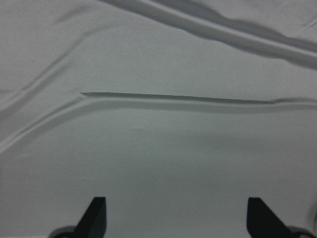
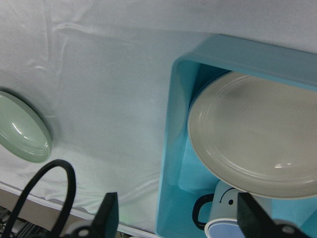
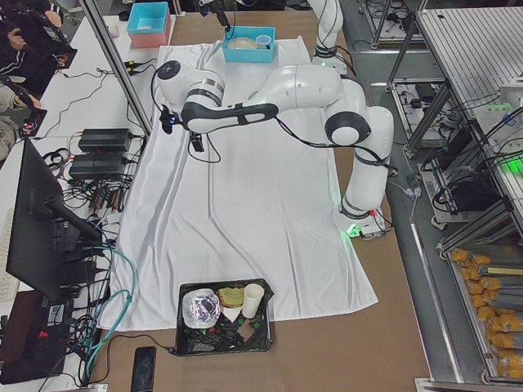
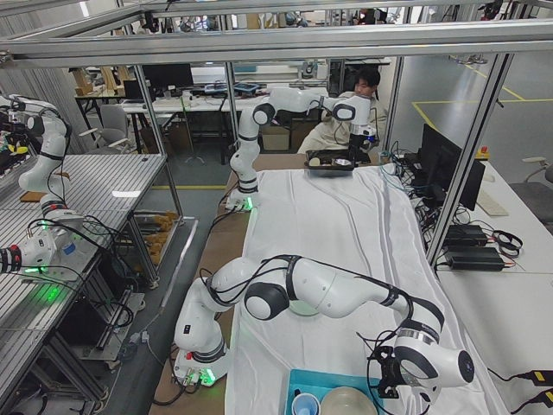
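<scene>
My left gripper stands open over bare white cloth, nothing between its fingers, in the left wrist view. My right gripper is open above the cloth at the edge of a blue bin (image 2: 168, 144). The bin holds a cream plate (image 2: 257, 129) and a mug with a drawn face (image 2: 223, 198), partly hidden by a finger. A pale green dish (image 2: 22, 129) lies on the cloth outside the bin; the left arm hides it in the camera left view.
A black tray (image 3: 186, 343) at the cloth's opposite end holds a foil bowl (image 3: 200, 309), a cup (image 3: 252, 300) and food items. The middle of the cloth is clear. A monitor, cables and metal posts line the side.
</scene>
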